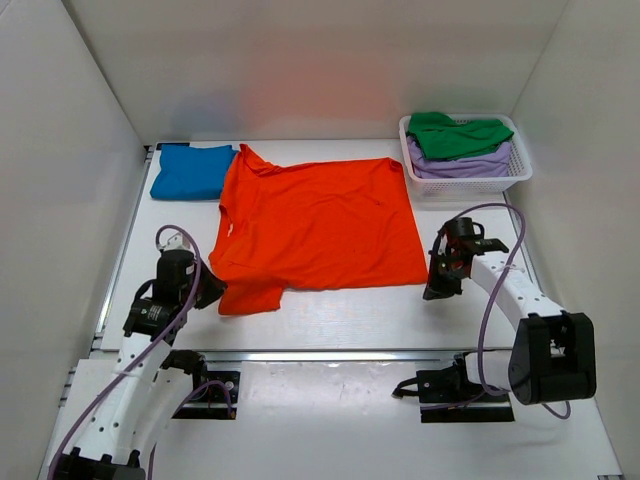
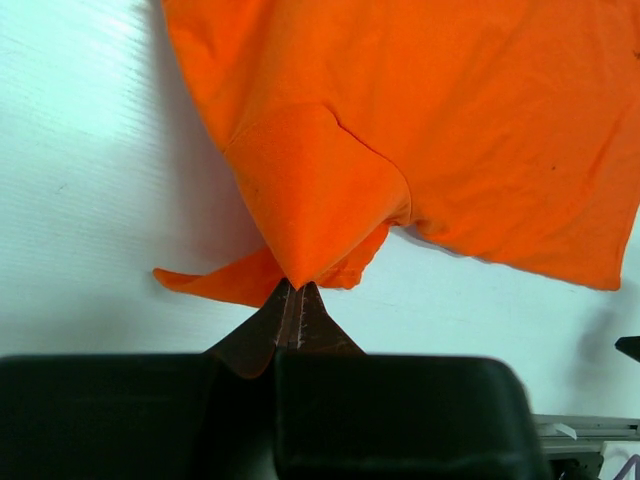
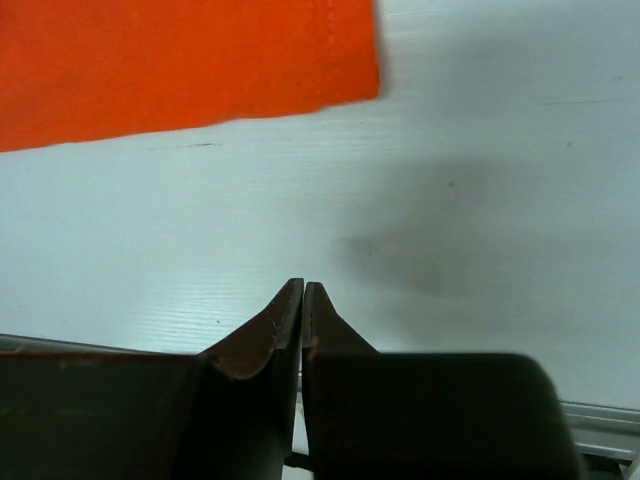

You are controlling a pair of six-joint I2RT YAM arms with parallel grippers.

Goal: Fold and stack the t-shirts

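Note:
An orange t-shirt (image 1: pixel 320 225) lies spread over the middle of the white table. Its near-left corner, a sleeve (image 2: pixel 310 190), is pinched in my left gripper, which is shut on the fabric. A loose flap of the sleeve hangs beside the fingertips in the left wrist view. At the shirt's near-right corner, my right gripper is shut with nothing between its fingers, over bare table and apart from the hem (image 3: pixel 300 100). At the back left lies a folded blue t-shirt (image 1: pixel 190 172).
At the back right a white basket (image 1: pixel 470 186) holds a green cloth (image 1: pixel 455 135) and a purple cloth (image 1: pixel 465 166). Bare table shows along the front, up to a metal rail (image 1: pixel 320 356). Walls close in both sides and the back.

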